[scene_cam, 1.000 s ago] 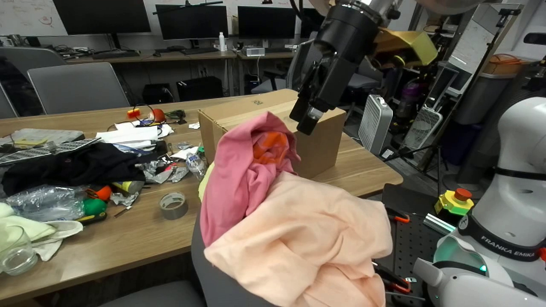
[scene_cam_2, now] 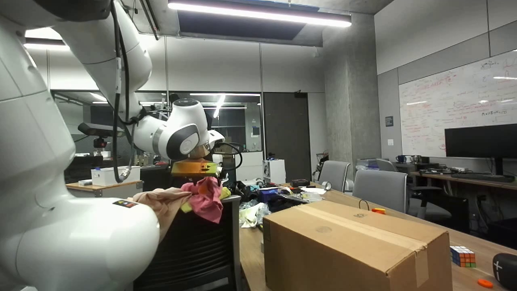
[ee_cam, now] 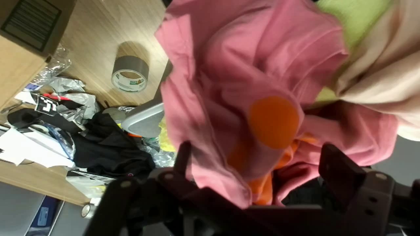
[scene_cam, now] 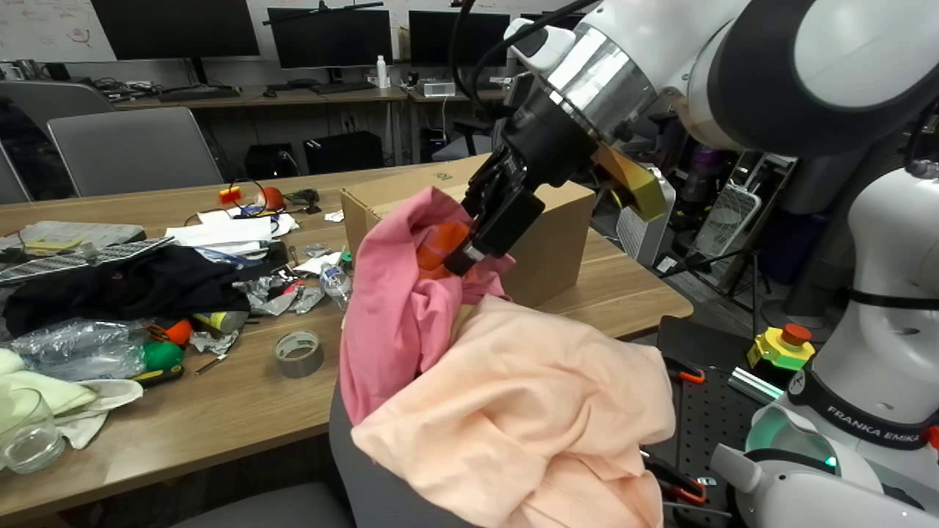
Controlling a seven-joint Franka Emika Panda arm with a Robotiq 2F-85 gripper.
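My gripper is open, its two dark fingers standing apart around a bunched part of the pink cloth [ee_cam: 244, 51]. In exterior view 1 the gripper [scene_cam: 484, 237] is down at the top of that pink cloth [scene_cam: 392, 308], which is draped over a chair back. An orange patch [ee_cam: 274, 122] shows on or in the pink folds; whether it is a separate piece I cannot tell. A peach cloth [scene_cam: 528, 405] hangs beside the pink one. Some yellow-green cloth [ee_cam: 354, 19] peeks out from underneath.
A large cardboard box [scene_cam_2: 354, 242] stands on the table close behind the cloths. A roll of grey tape [scene_cam: 299, 353] sits on bare tabletop. Black clothing [scene_cam: 132, 286], papers and wrappers clutter the table's left part.
My gripper has come down and to the left, from above the box to the pink cloth. The cloth's top has been pushed slightly to the left.
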